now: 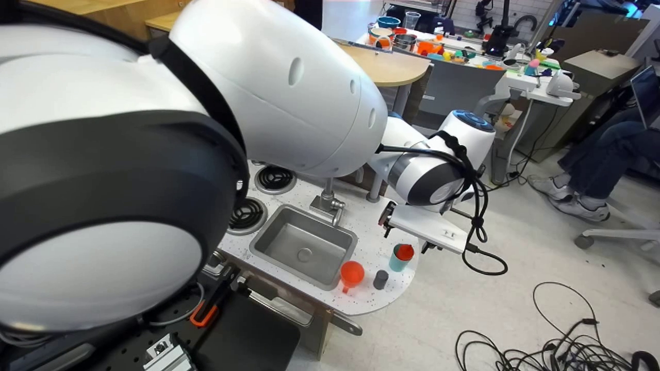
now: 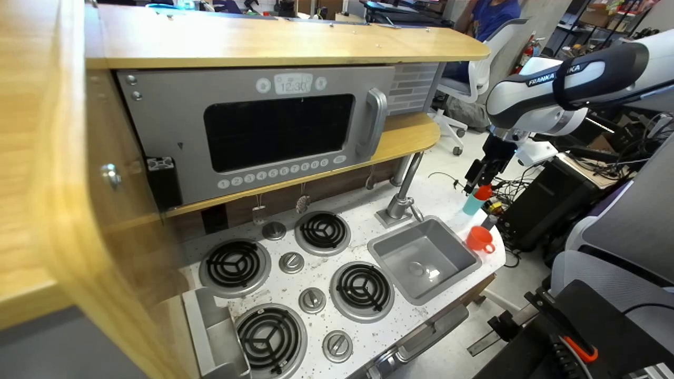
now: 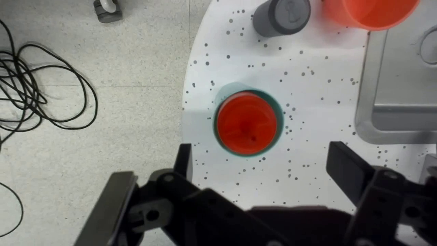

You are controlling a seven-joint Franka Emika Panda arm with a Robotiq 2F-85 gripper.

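On the rounded end of the white speckled counter stands a teal cup (image 2: 472, 205) with a red object (image 3: 247, 123) set inside it; from above the teal rim circles the red. My gripper is open, its black fingers (image 3: 347, 170) wide apart with nothing between them. In the wrist view the cup appears ahead of the fingertips, within the span between them but not touched. Exterior view 2 has the gripper over the cup, tilted, with the gap hard to judge. An orange-red mug (image 1: 352, 274) and a dark grey cylinder (image 1: 381, 279) stand close by.
The grey sink (image 2: 424, 259) with its faucet (image 2: 400, 201) lies beside the mug. Stove burners (image 2: 363, 287) and a toy microwave (image 2: 265, 132) are farther along the counter. Past the counter's curved edge is floor with black cables (image 3: 24, 90).
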